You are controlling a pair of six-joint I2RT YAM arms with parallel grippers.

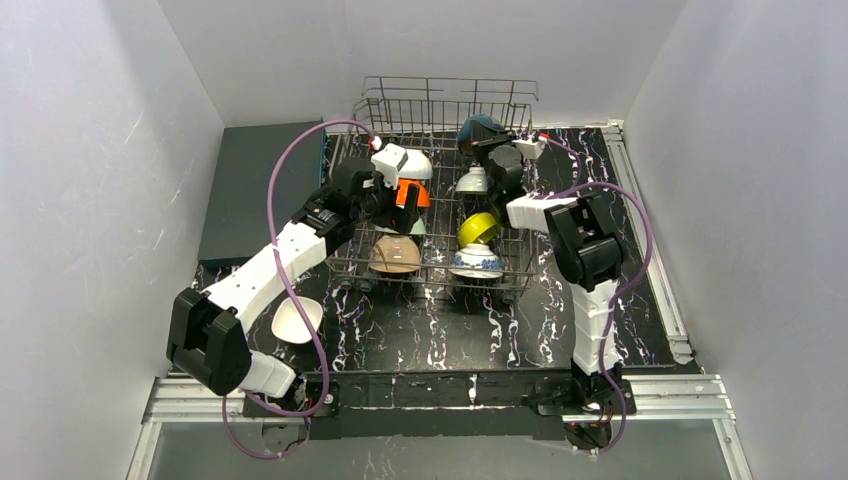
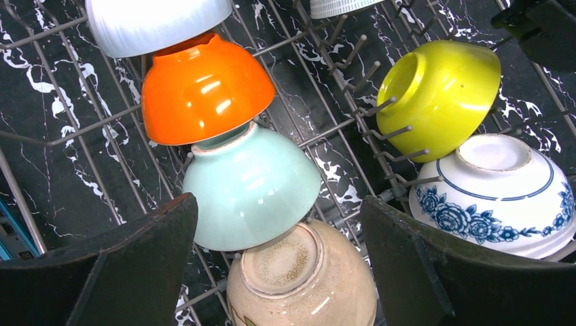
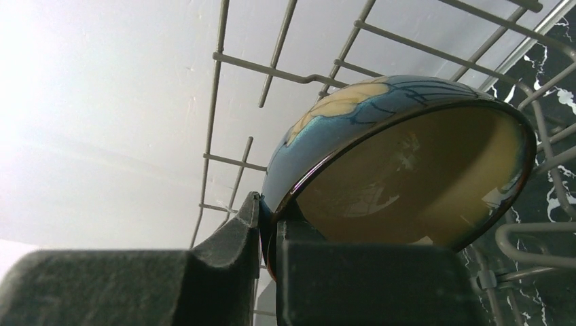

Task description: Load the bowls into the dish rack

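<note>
At the back right of the dish rack (image 1: pixel 430 82), my right gripper is shut on the rim of a blue bowl (image 3: pixel 407 163), which is tilted on its side among the wires. My left gripper is open over the bowls on the rack's left, holding nothing. Below it are a white bowl (image 2: pixel 156 20), an orange bowl (image 2: pixel 207 88), a mint bowl (image 2: pixel 251 183) and a tan bowl (image 2: pixel 306 285). A yellow bowl (image 2: pixel 448 88) and a blue-flowered bowl (image 2: pixel 489 210) lie on the right side.
A small white dish (image 1: pixel 297 320) sits on the counter at front left, outside the rack. A dark flat board (image 1: pixel 255 185) lies left of the rack. The counter to the right and front is largely clear.
</note>
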